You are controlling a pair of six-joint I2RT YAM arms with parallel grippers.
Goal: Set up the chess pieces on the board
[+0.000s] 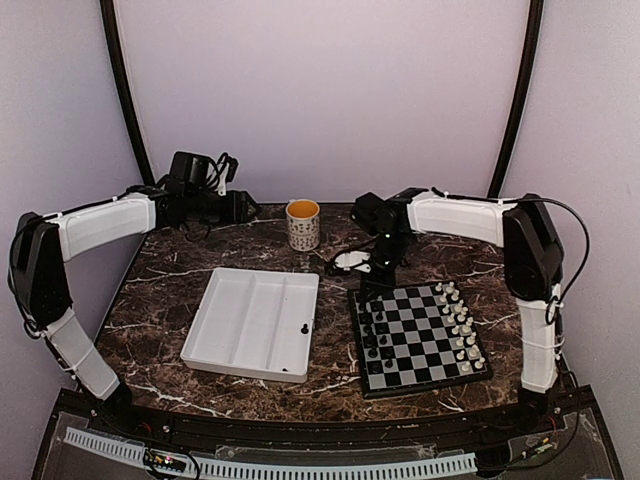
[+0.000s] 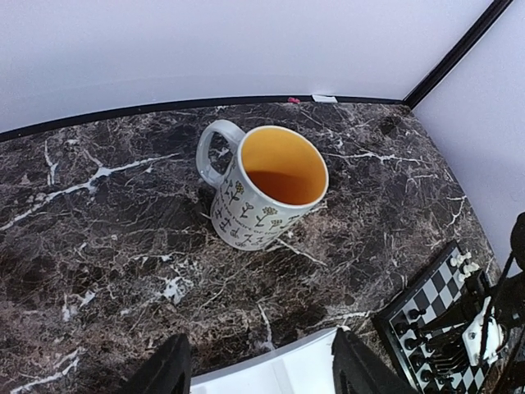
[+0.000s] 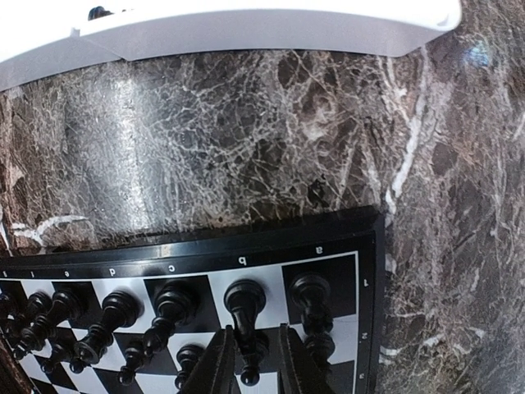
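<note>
The chessboard [image 1: 420, 340] lies at the right of the table. White pieces [image 1: 462, 325] stand along its right side and black pieces [image 1: 372, 340] along its left. In the right wrist view, a row of black pieces includes one on the b1 square [image 3: 244, 300] with a pawn [image 3: 251, 369] in front of it. My right gripper is over this b file, open, its fingers apart on either side of the pawn in the picture; contact cannot be told. Far from the board, my left gripper hangs open and empty at the back left.
A white tray [image 1: 212, 318] with compartments sits left of the board. Inside its right compartment are a dark piece [image 1: 305, 328] and a small dark thing [image 1: 285, 370] near the front wall. A mug [image 1: 303, 228] stands behind the tray. Bare marble separates tray and board.
</note>
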